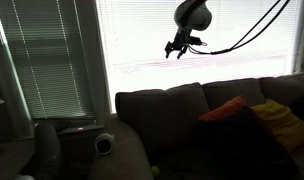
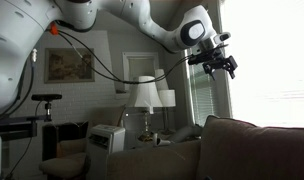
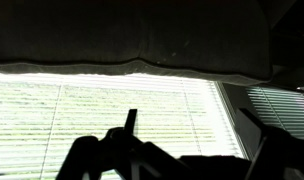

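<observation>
High in front of the bright window, my gripper (image 1: 174, 52) hangs above the sofa back with its fingers spread. In exterior view 2 the same gripper (image 2: 223, 72) points downward from the end of the white arm (image 2: 142, 12). The wrist view shows two dark fingers (image 3: 130, 122) standing wide apart, and nothing is visible between them. The dark grey sofa (image 1: 160, 112) lies below, well clear of the gripper. An orange cushion (image 1: 224, 109) and a yellow cushion (image 1: 284, 125) rest on it.
Window blinds (image 3: 82, 115) stand behind the sofa. A loose black cable (image 1: 257, 30) trails from the arm. A white rounded device (image 1: 104, 143) is by the sofa's left arm. Lamps (image 2: 147, 95) stand farther back. The sofa seat is too dark to make out.
</observation>
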